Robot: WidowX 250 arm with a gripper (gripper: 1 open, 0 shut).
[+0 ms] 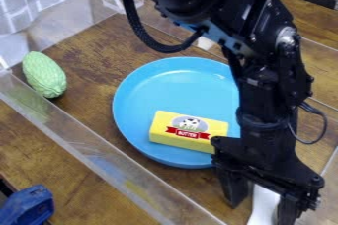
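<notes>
My black gripper [264,176] is low at the right, over a white utensil [260,212] at the bottom edge, partly hidden behind it; whether the fingers hold it is unclear. A blue plate [145,101] lies in the middle, partly behind the arm. On it rests a yellow butter box [176,130] with a red label, left of the gripper.
A green cabbage-like vegetable [45,74] lies at the left. A blue object [24,207] sits at the lower left. Transparent strips or walls run diagonally along the lower left. Bare wooden surface surrounds the plate.
</notes>
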